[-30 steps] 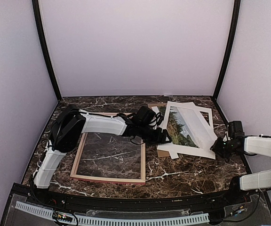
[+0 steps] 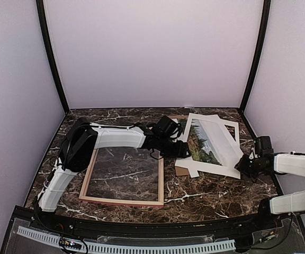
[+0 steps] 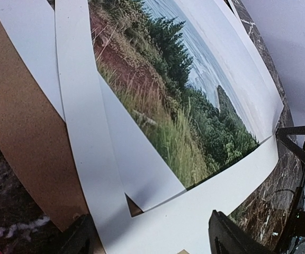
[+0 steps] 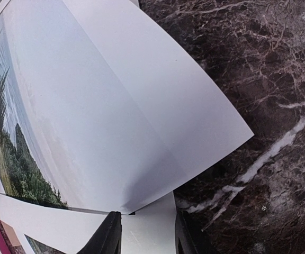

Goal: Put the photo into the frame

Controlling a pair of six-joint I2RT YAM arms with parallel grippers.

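A white mat (image 2: 205, 168) with a wide opening lies tilted on the right of the table. Under and through its opening shows the photo (image 2: 199, 142) of a green, bushy coast; in the right wrist view the photo's white border (image 4: 195, 106) bows over the mat's edge. At the mat's near left corner, my left gripper has its fingers spread apart, with the mat between and below them. The mat's near right corner (image 4: 152, 227) sits between the fingers of my right gripper, shut on it. On the left lies the wooden frame (image 2: 122, 202), partly covered by my left arm.
A brown backing board (image 3: 30, 132) lies beneath the mat, with a white sheet's edge between them. Dark marble table (image 2: 211, 198) is clear in front of the mat. The right wall (image 2: 290, 106) rises close behind my right gripper.
My left gripper and the mat have shifted very slightly to the left. My right gripper has edged left a little with the mat's corner; the frame has not moved.
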